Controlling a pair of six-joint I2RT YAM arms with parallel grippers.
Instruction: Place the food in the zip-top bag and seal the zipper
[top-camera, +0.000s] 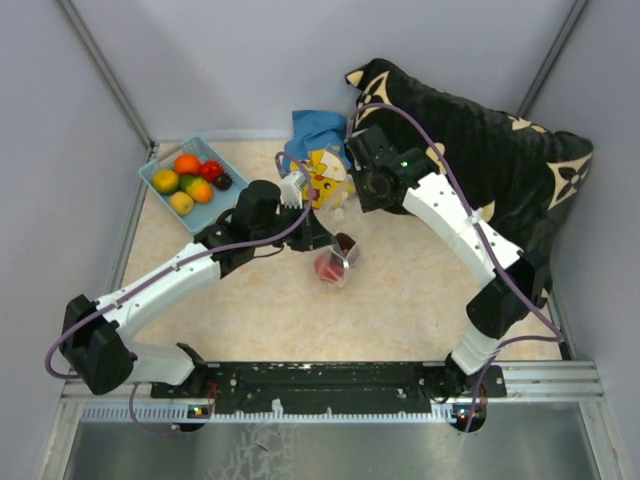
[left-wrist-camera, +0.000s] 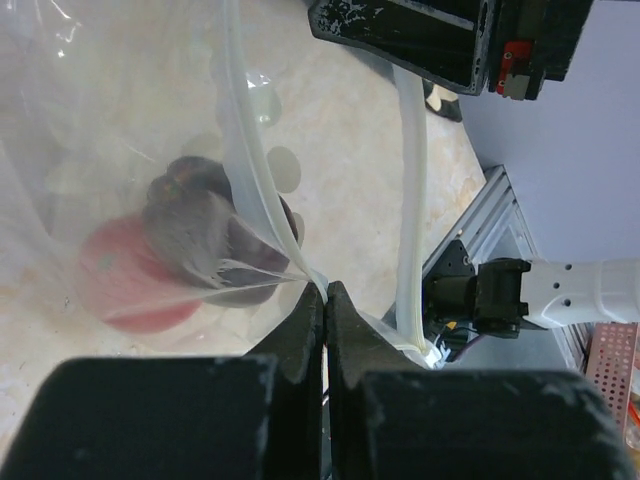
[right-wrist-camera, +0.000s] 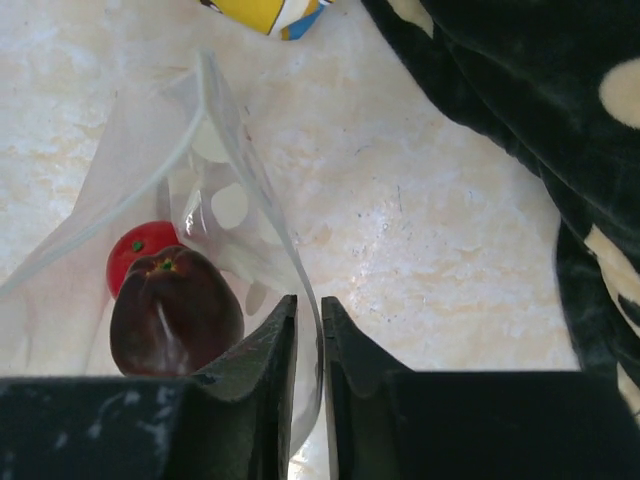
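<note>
A clear zip top bag holds a red tomato and a dark eggplant-like food, seen in both wrist views and partly in the top view. My left gripper is shut on the bag's rim, which runs from its fingertips. In the right wrist view my right gripper is at the bag's upper edge, which passes between or beside its narrowly spaced fingertips; I cannot tell if it grips it.
A blue bin of fruit sits at the left, a blue cloth and yellow plush at the back, and a large black pillow at the back right. The front of the table is clear.
</note>
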